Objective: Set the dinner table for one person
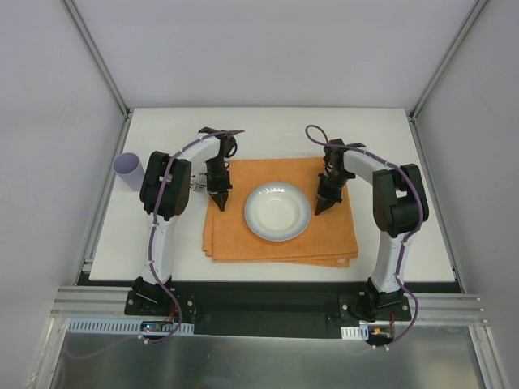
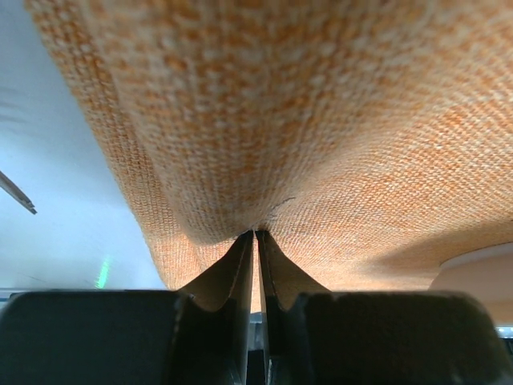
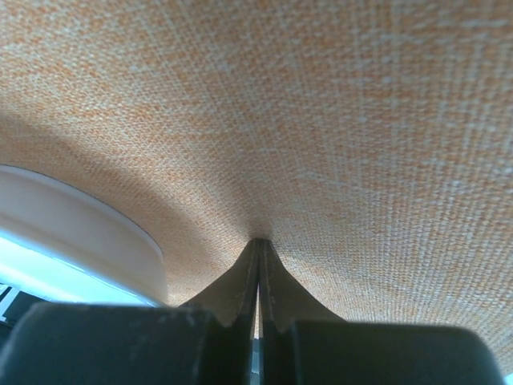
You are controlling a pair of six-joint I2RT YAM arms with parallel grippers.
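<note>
An orange placemat, folded in layers, lies on the white table with a white plate upright near its middle. My left gripper touches down on the mat's left part, left of the plate; its fingertips are together on the cloth, and nothing clearly shows between them. To the plate's right, my right gripper rests its shut fingertips against the mat. The cloth is rucked up at my left gripper and runs flat beneath my right. Behind the left arm, metal cutlery is partly hidden.
A purple cup stands at the table's left edge. The white table is bare along the back, and a strip in front of the mat is also free. Both arms reach in over the mat's sides.
</note>
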